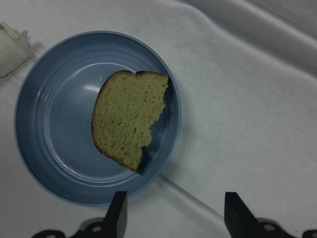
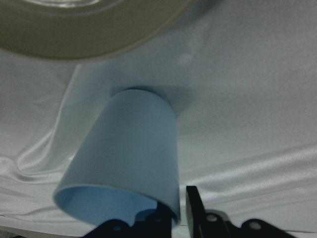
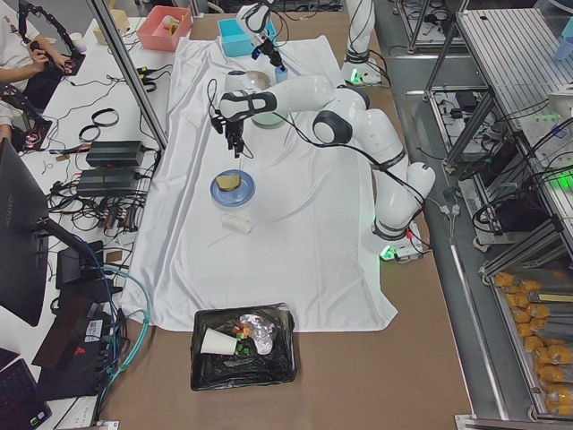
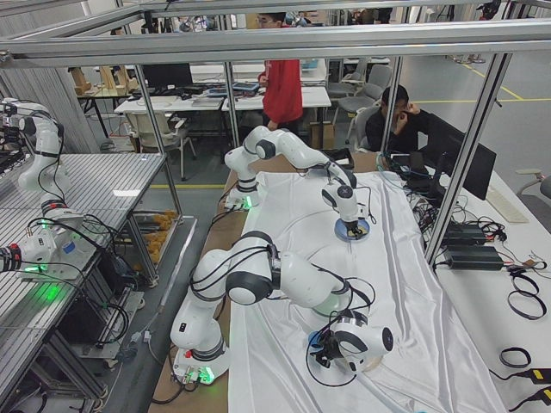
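My left gripper stands open above the cloth, just beside a blue plate [image 1: 54, 129] holding a bread slice [image 1: 124, 114], with a pale crumpled item [image 1: 10, 49] nearby. In the right wrist view a light blue cup [image 2: 124, 148] stands upright beside a tan plate [image 2: 99, 34]. My right gripper is at the cup's rim, one finger inside it; whether it is shut on the rim I cannot tell.
A green plate [image 3: 267, 120] sits mid-back, a blue bin [image 3: 235, 36] at the back. A black tray [image 3: 208, 374] with scraps and a white cup stands at the front. The cloth's front third is clear.
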